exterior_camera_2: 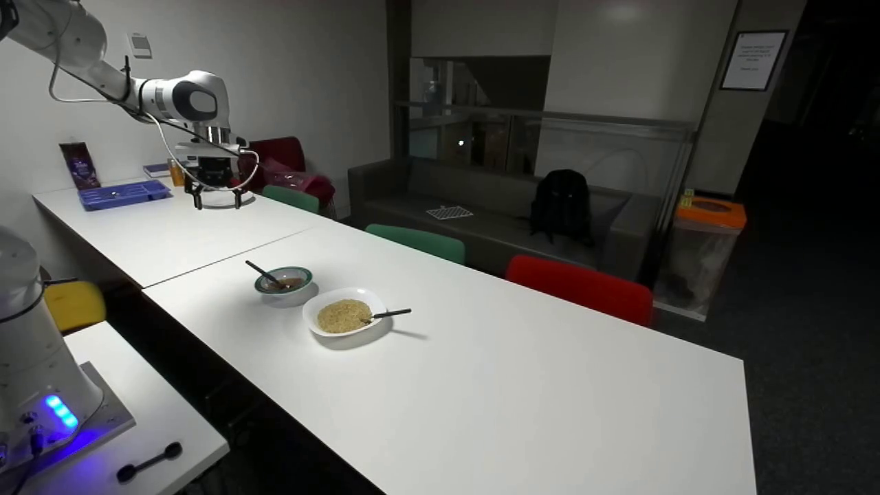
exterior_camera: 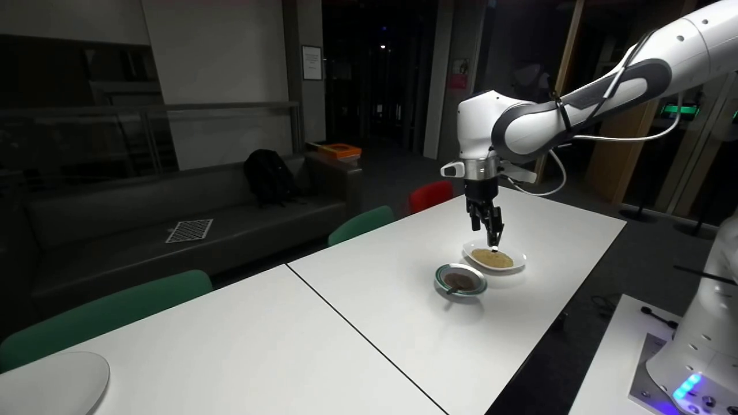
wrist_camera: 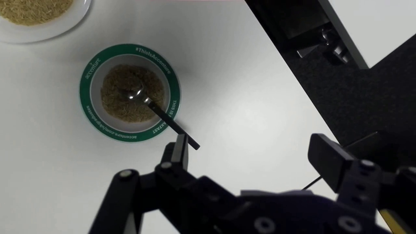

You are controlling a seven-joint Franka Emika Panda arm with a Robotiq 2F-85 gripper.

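Note:
A green-rimmed bowl [wrist_camera: 129, 136] holds brown grain, with a dark-handled spoon [wrist_camera: 171, 123] resting in it and its handle reaching over the rim. Beside it stands a white oval dish [exterior_camera_2: 372, 298] of paler grain, which has its own spoon [exterior_camera_2: 392, 313]. Only a corner of that dish shows at the wrist view's upper left. My gripper is open above the table, its fingers wide apart and nothing between them. In the wrist view the left finger [wrist_camera: 180, 150] appears close to the end of the bowl's spoon handle; the height between them cannot be judged.
The white table [exterior_camera_2: 561, 396] is clear around both dishes. A blue tray [exterior_camera_2: 124, 194] lies on the far table section. Red and green chairs line one side, among them a red chair [exterior_camera_2: 577, 289]. A side table [exterior_camera: 616, 366] bears the robot's base.

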